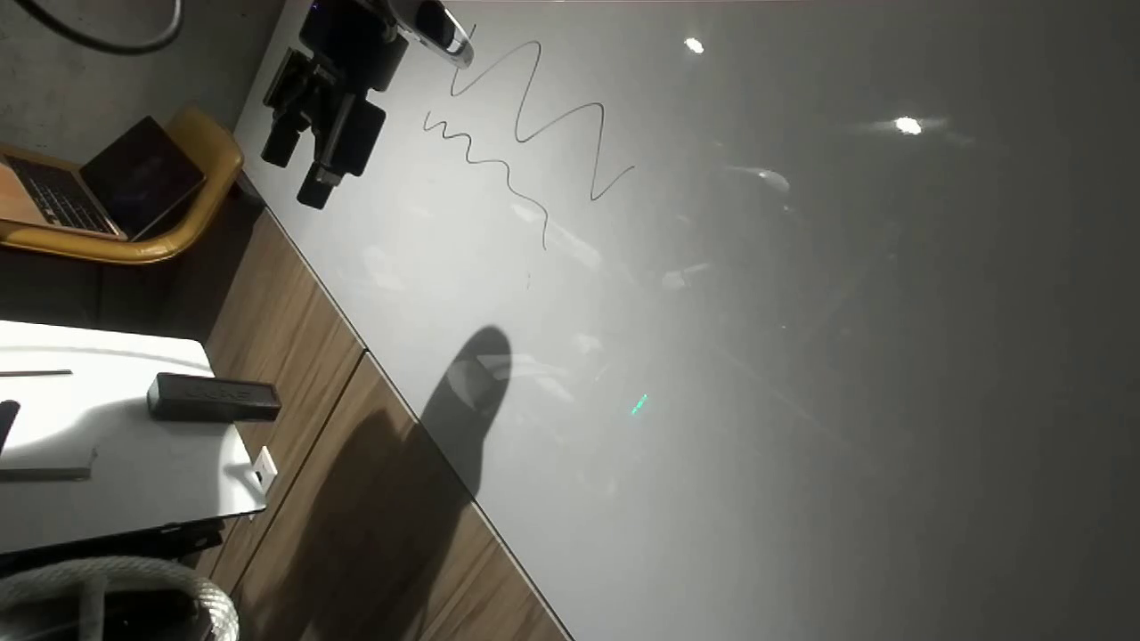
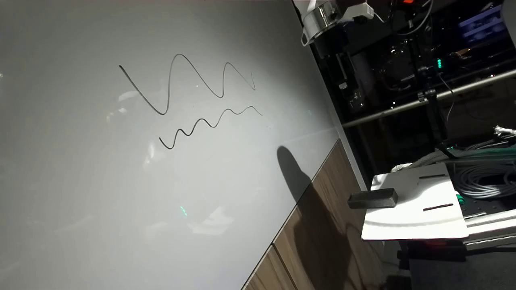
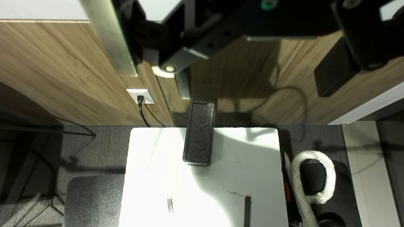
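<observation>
A black block-shaped eraser [image 3: 199,132] lies on the white table [image 3: 151,181], its far end jutting past the table's edge; the same eraser [image 2: 373,198] shows in the second exterior view. On the glossy whiteboard [image 1: 748,481] are two dark wavy lines, a larger zigzag [image 2: 169,87] and a smaller wave [image 2: 200,120]. My gripper [image 1: 297,174] hangs at the upper left of the first exterior view, well away from the eraser. It stands open, with nothing between its fingers. In the wrist view, gripper parts fill the top, above the eraser.
Wooden panels [image 1: 321,427] run below the whiteboard, with a wall outlet [image 3: 140,96] and plugged-in cable. A thick white rope [image 3: 329,177] lies right of the table. A yellow chair [image 1: 219,160] holds a laptop [image 1: 139,176]. Most of the tabletop around the eraser is clear.
</observation>
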